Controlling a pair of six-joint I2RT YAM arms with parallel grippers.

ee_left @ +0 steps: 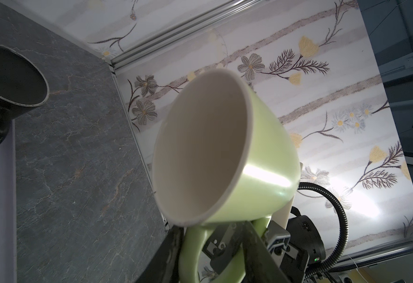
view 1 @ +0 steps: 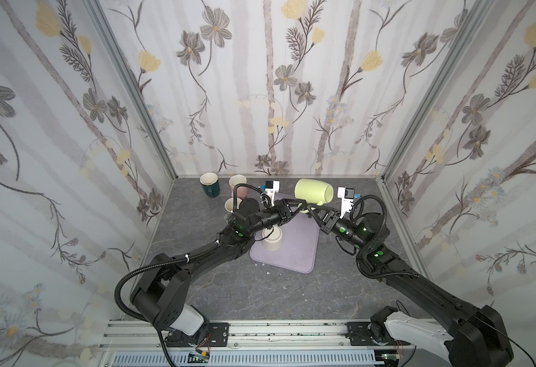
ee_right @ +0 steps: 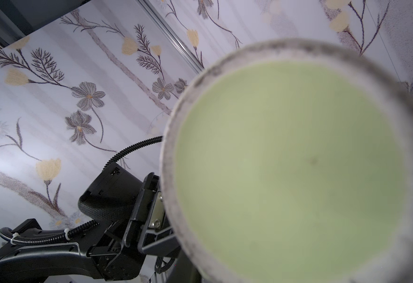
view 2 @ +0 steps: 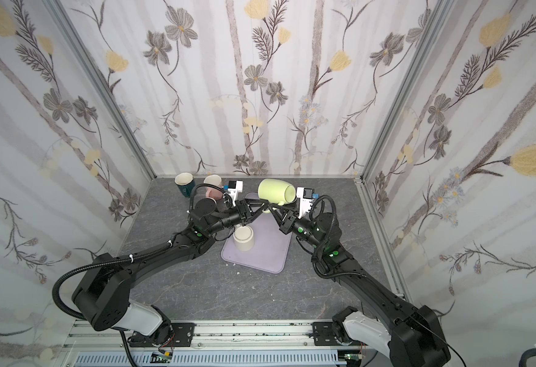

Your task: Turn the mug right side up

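Note:
A light green mug point(view 1: 312, 190) is held on its side above the back of the lilac tray point(view 1: 295, 257), between my two grippers. Its white inside faces the left wrist camera; its green base point(ee_right: 286, 165) fills much of the right wrist view. My left gripper point(view 1: 298, 205) is at the mug's handle point(ee_left: 192, 254), with its fingers around it. My right gripper point(view 1: 311, 209) meets it at the handle below the mug. How far each is closed on the handle I cannot tell.
A white upturned mug point(view 1: 272, 241) stands on the tray. A dark teal mug point(view 1: 210, 187), a pink mug point(view 1: 238, 181) and another pale mug stand at the back left. Bare grey worktop lies at the front and right. Walls surround the worktop.

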